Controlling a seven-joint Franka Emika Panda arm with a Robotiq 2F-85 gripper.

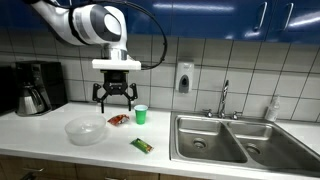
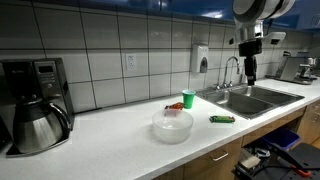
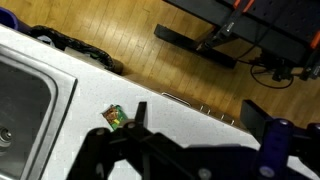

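My gripper hangs above the counter, its fingers spread apart and nothing between them. In the wrist view the two fingertips are wide apart over the counter's front edge. A clear bowl stands on the left part of the counter. Behind it are a green cup and a small red packet. A green packet lies flat near the sink's left side; in the wrist view this packet shows beside the left finger, well below it.
A double sink with a faucet takes up the right side. At the far left stands a coffee maker. A soap dispenser is on the tiled wall. The counter's front is mostly bare.
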